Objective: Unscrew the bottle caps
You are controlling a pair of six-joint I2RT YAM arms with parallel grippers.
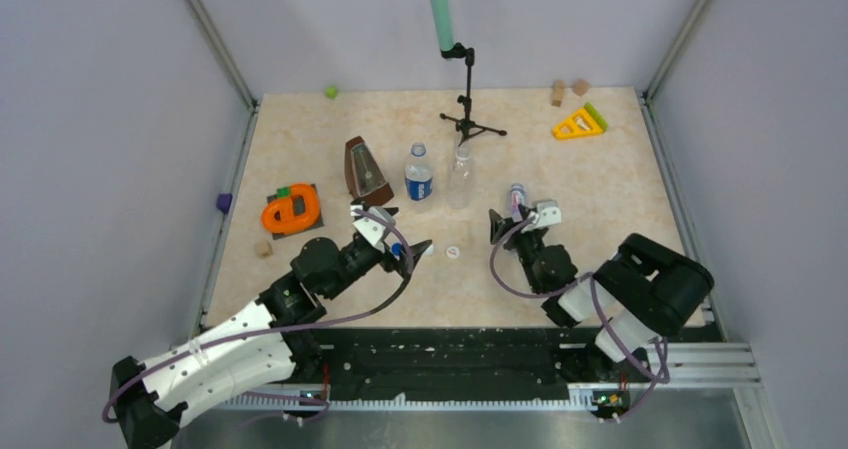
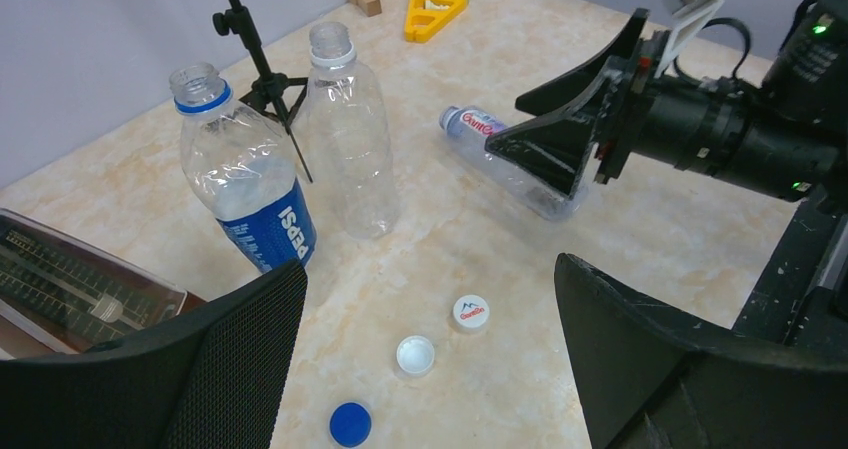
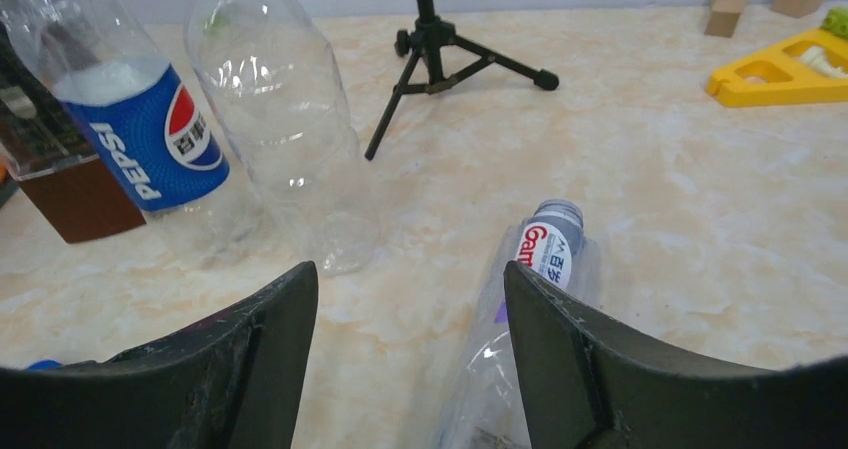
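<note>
A clear bottle (image 2: 482,145) with a red and white label lies on its side at the right of the table, its threaded neck bare and pointing away. My right gripper (image 1: 508,223) hovers at its lower part, fingers apart; in the right wrist view the bottle (image 3: 548,254) runs past the right finger, not clasped. Upright stand a Pepsi bottle (image 2: 255,184) and a plain clear bottle (image 2: 350,139), both uncapped. Between my left gripper's (image 2: 431,266) open, empty fingers show a blue cap (image 2: 350,424), a white cap (image 2: 415,355) and a white logo cap (image 2: 470,313) on the table.
A brown metronome-like box (image 1: 366,171) is left of the Pepsi bottle. Behind the bottles stands a black tripod (image 1: 466,119). An orange ring-shaped object (image 1: 291,209) lies at the left, a yellow triangular piece (image 1: 577,124) at the back right.
</note>
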